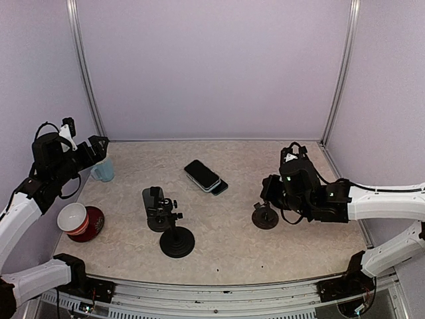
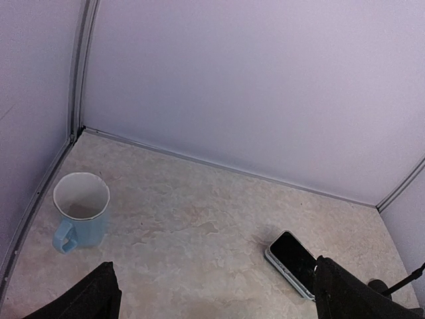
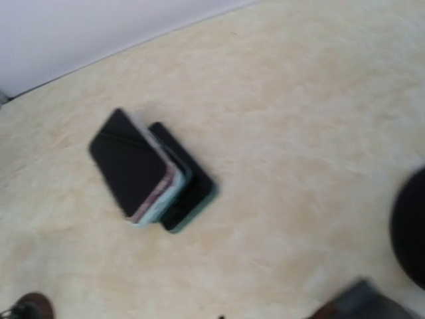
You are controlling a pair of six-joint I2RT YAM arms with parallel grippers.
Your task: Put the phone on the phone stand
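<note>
A small stack of phones [image 1: 202,175] lies on the middle of the table; the right wrist view shows it blurred, a dark phone [image 3: 127,163] on top and another [image 3: 192,199] offset beneath. Black stands [image 1: 176,240] stand left of centre, and another stand's round base [image 1: 264,221] sits at the right, under my right gripper [image 1: 269,189], which is shut. My left gripper [image 1: 89,149] is raised at the left, open and empty.
A light blue mug [image 1: 103,171] stands at the back left, red-and-white bowls [image 1: 73,219] on a dark red plate at the left edge. The back and centre of the table are mostly clear. Walls close off three sides.
</note>
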